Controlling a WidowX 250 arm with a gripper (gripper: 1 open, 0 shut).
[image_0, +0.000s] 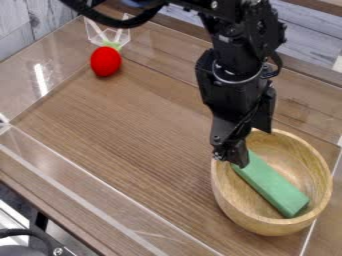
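My black gripper (230, 140) points down over the back left rim of a cream bowl (283, 220) at the right. It is open, its tips just above the back left end of a green block (270, 186) lying inside the bowl. Whether the tips touch the block or bowl is hard to tell.
A red rounded object (106, 61) sits at the back left, beside a clear, crumpled-looking item (107, 30). The wooden table (107, 150) is bare across the middle and left. A black cable lies at the lower left corner.
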